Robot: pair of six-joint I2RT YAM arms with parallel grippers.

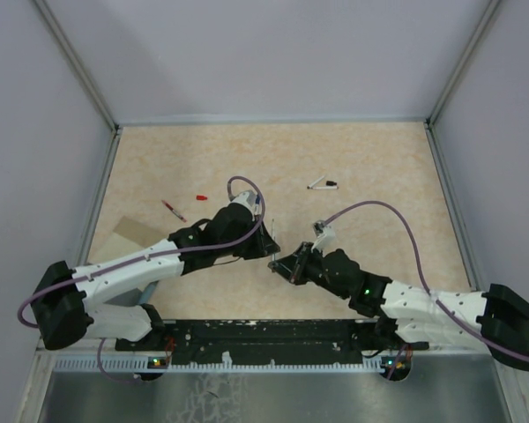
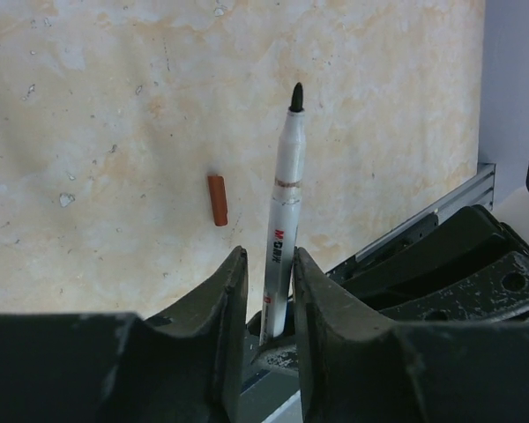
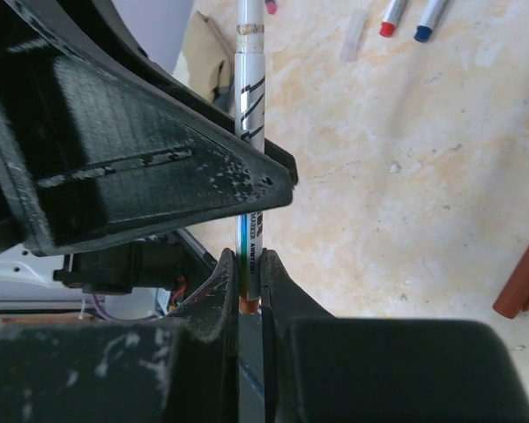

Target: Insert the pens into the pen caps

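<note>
An uncapped white pen stands upright, black tip up, between my two grippers, which meet at the middle of the table in the top view. My right gripper is shut on its lower end. The fingers of my left gripper flank the pen higher up; whether they grip it is not clear. In the right wrist view, red-capped and blue-capped pens lie on the table, with a translucent piece beside them. A brown piece also lies there.
White pens with a black cap lie at the back right. A red pen and a red cap lie at the left, near a beige board. The right part of the table is mostly clear.
</note>
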